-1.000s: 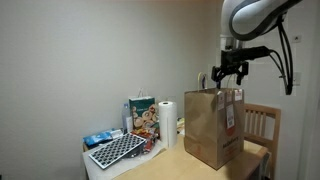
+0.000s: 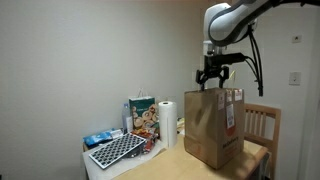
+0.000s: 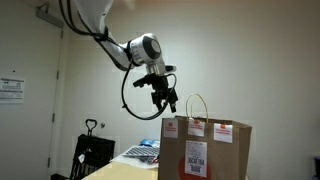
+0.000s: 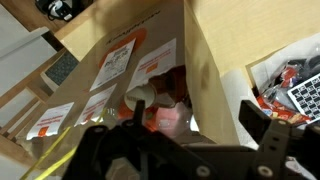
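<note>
A large brown paper bag [image 2: 212, 125] stands upright on the wooden table, its top open and white-and-red labels on its side. Looking down in the wrist view, the bag [image 4: 205, 75] shows its rim, a yellow handle [image 4: 60, 160] and some items inside, among them a reddish-brown one with a white round part [image 4: 142, 95]. My gripper [image 2: 214, 84] is at the top of the bag in exterior view 1. Its fingers [image 4: 262, 125] are spread wide across the bag's wall in the wrist view, with nothing held between them.
To the left of the bag stand a paper towel roll [image 2: 167, 122], a patterned shopping bag [image 2: 143, 115] and a bottle [image 2: 126, 117]. A dark-holed white rack [image 2: 117, 150] lies near the table's left end. Behind the bag is a wooden chair [image 2: 262, 120]. Bare tabletop [image 2: 172, 165] lies in front.
My arm and gripper have moved left across the bag's top in exterior view 1, and a little lower. The bag and the other things have stayed in place.
</note>
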